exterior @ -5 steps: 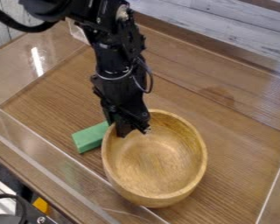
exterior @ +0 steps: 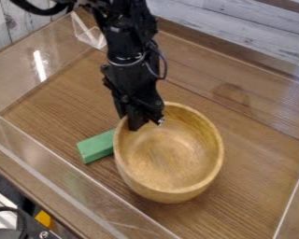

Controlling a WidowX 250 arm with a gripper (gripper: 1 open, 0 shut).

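My black gripper (exterior: 137,119) reaches down from the top of the view to the far-left rim of a large wooden bowl (exterior: 171,163). Its fingertips are at that rim and look closed on it, though they are small and dark. A green block (exterior: 94,148) lies flat on the table just left of the bowl, partly hidden behind it.
The wooden table (exterior: 239,103) has free room to the right and behind the bowl. Clear edging runs along its left and front-left sides. A white plank wall (exterior: 239,33) stands at the back, and cables show at the lower left.
The gripper and the bowl have shifted slightly back, away from the front edge, over the last second. The green block looks unmoved.
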